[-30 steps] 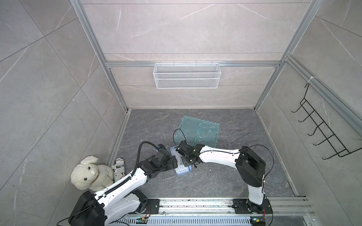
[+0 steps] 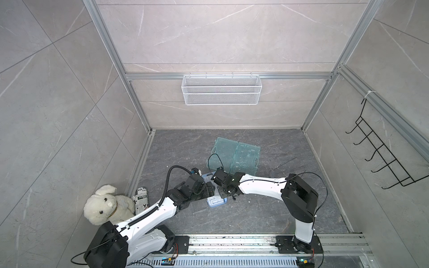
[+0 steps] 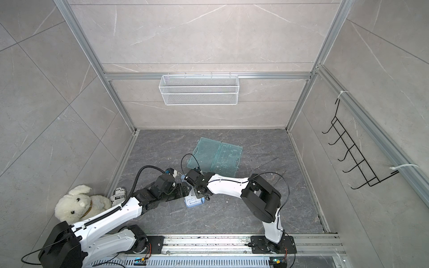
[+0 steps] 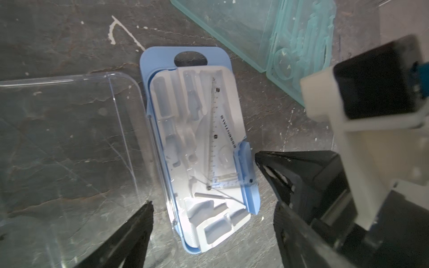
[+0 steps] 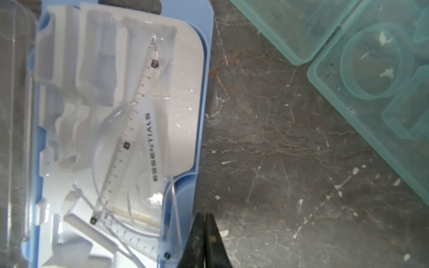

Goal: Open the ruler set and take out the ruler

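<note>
In the right wrist view the blue ruler case lies flat with its clear lid folded open to the left. A clear triangle ruler, printed ESSENTIALS, rests on the white moulded tray inside. My right gripper is shut, its fingertips together and empty at the case's right edge; the ruler's nearest corner is just left of them, outside the fingers. In the left wrist view my left gripper stands open, its fingers either side of the lower case, nothing gripped. From above, both arms hide most of the case.
A teal box lies open behind the case. At the left are a white plush toy and a printed pouch. Clear floor extends to the front right. A black hook rack hangs on the right wall.
The right gripper has shifted slightly right. My left arm has moved right and closer over the case. The ruler stays on the tray.
</note>
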